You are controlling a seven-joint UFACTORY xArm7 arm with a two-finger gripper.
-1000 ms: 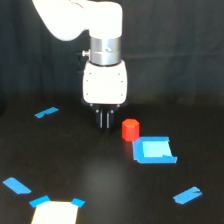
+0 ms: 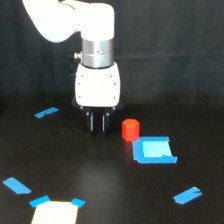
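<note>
My gripper (image 2: 98,124) hangs from the white arm, pointing down, left of the red block. Its dark fingers blend into the black background, so how far apart they stand is unclear, and I make out nothing held between them. A small red block (image 2: 130,129) rests on the dark table, apart from the fingers. Just right of and nearer than the block is a square outlined in blue tape (image 2: 154,160), with a pale middle.
Blue tape strips mark the table at the back left (image 2: 46,112), front left (image 2: 16,186) and front right (image 2: 187,195). A cream-coloured surface (image 2: 55,213) shows at the bottom edge. Most of the dark table is clear.
My gripper has moved left and somewhat lower in the view, away from the red block. The block and the taped square have stayed put.
</note>
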